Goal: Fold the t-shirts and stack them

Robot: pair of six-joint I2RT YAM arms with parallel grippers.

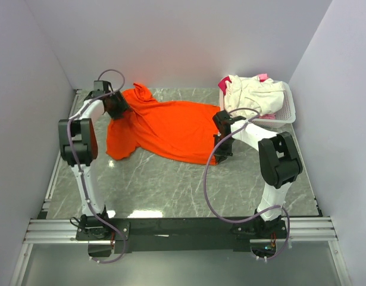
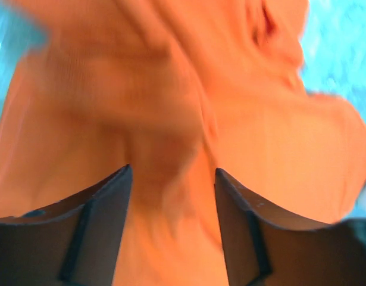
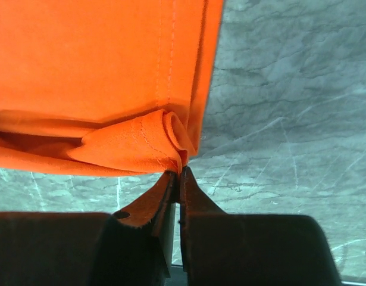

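An orange t-shirt (image 1: 177,128) lies across the left and middle of the table, its near edge folded upward and one sleeve sticking out at the far left. At its bottom right corner, my right gripper is shut on the orange t-shirt, pinching a curled bit of hem. Over the shirt's left part stands my left gripper, open, its fingers (image 2: 111,202) apart with orange fabric below and between them. The left wrist view is blurred, and the fingertips' contact with the cloth is unclear there.
A white basket (image 1: 293,107) with cream and pink cloth stands at the back right, close beyond the right arm. Bare grey table (image 1: 171,190) stretches along the front. Walls close in the left, back and right sides.
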